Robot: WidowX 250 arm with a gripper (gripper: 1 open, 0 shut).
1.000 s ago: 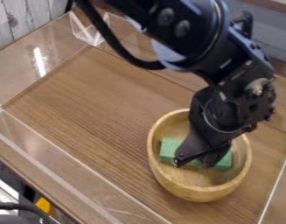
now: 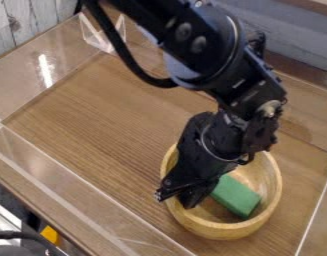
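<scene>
The black gripper (image 2: 174, 188) reaches down into the left side of a round wooden bowl (image 2: 222, 226), its fingertips near the left rim and nothing visible held in them; it looks shut. A green block (image 2: 238, 198) lies inside the bowl, to the right of the fingers, set at a slant, its upper end partly hidden by the gripper.
The wooden table (image 2: 86, 130) is clear to the left of the bowl. Clear plastic walls edge the workspace at left and front. A small yellow object (image 2: 50, 233) shows below the table edge at bottom left.
The gripper has moved left across the bowl to its left rim. The green block has turned and now sits more to the right in the bowl.
</scene>
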